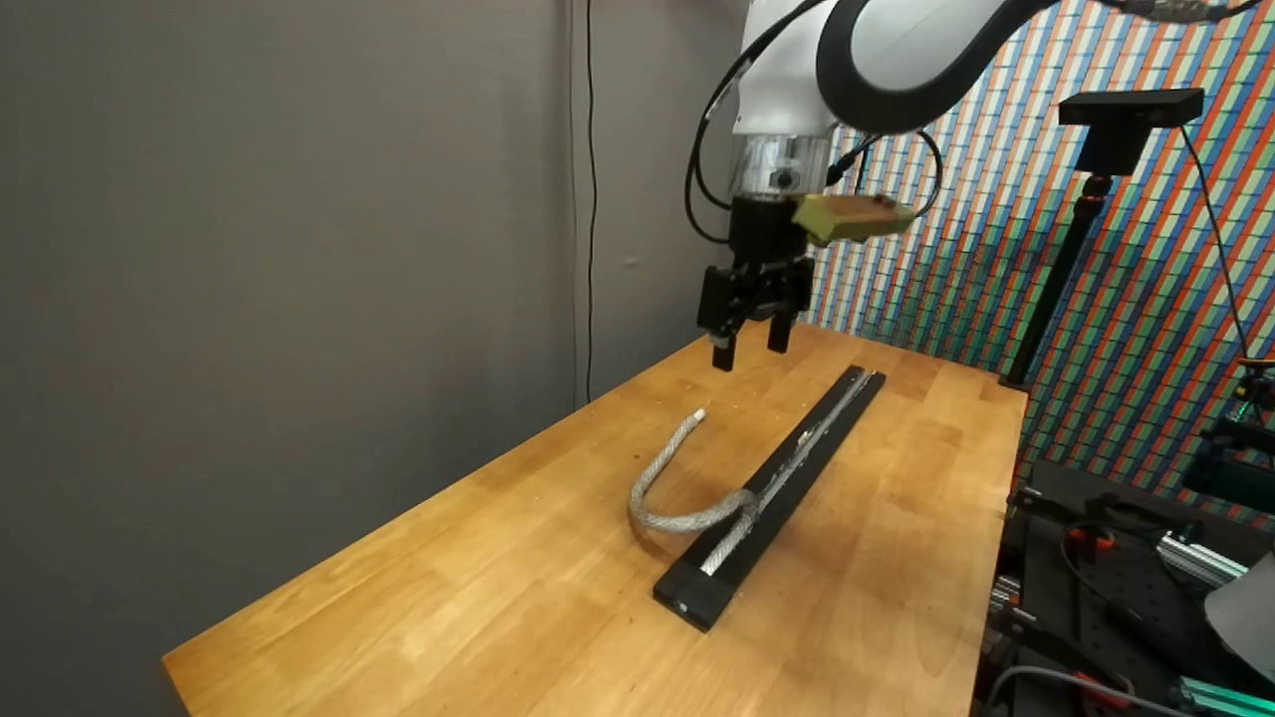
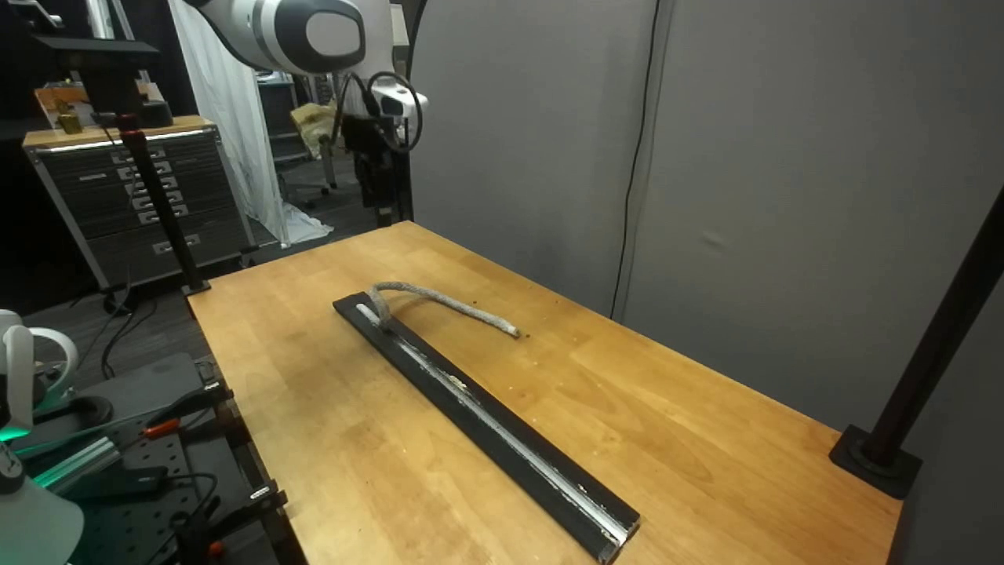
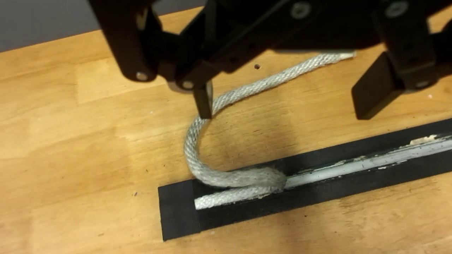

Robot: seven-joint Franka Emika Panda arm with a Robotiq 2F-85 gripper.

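Observation:
A grey braided rope (image 1: 651,516) lies partly in the pale groove of a long black channel strip (image 1: 783,508). In the wrist view, one short piece of the rope (image 3: 237,194) sits in the groove near the strip's closed end. From there it doubles back over itself and curves out onto the wood, where its pale free end (image 3: 345,55) lies. The rest of the groove (image 3: 368,163) is bare, with flaky bits along its edges. Above the table, near its far end, hangs my gripper (image 1: 750,349). Its fingers (image 3: 377,91) stand wide apart with nothing between them, clear of the rope.
The wooden table (image 2: 753,452) is otherwise clear. A grey wall runs along one long side. Black camera posts stand at the table's edges, one (image 1: 1052,287) at the far right corner and another (image 2: 903,377) beside the wall.

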